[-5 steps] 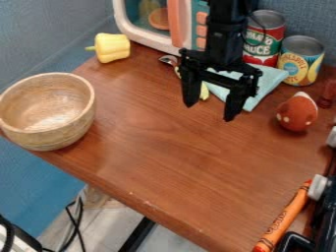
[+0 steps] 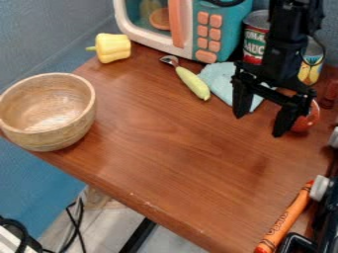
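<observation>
The black gripper [image 2: 260,119] hangs over the right side of the wooden table, open, its two fingers apart and pointing down. It is just left of a red round toy [image 2: 302,121], which it partly hides. A light blue cloth [image 2: 219,79] lies behind the gripper. A yellow-green banana-like item [image 2: 195,83] lies beside the cloth, with a metal utensil [image 2: 171,61] above it. A wooden bowl [image 2: 43,111] sits at the left edge.
A toy microwave [image 2: 179,20], yellow toy piece [image 2: 111,47] and cans [image 2: 255,35] line the back. A crayon-like orange tube [image 2: 286,227] lies at the front right. The table's middle [image 2: 165,148] is clear.
The gripper has moved steadily to the right, from over the cloth and banana-like item to beside the red toy, now covering part of that toy and the right can.
</observation>
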